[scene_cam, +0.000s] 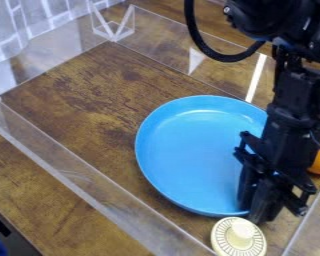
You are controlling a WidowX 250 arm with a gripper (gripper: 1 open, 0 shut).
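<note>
A blue round plate [190,150] lies on the wooden floor of a clear-walled box. The black gripper [267,190] reaches down over the plate's right edge, its fingertips low at the rim; whether anything is between them I cannot tell. A white ribbed round lid or puck [239,238] sits just below the plate at the bottom of the view. An orange object [318,154] is partly hidden behind the gripper at the right.
Clear plastic walls [56,170] border the work area. Bare wood [96,100] is free at the upper left of the plate.
</note>
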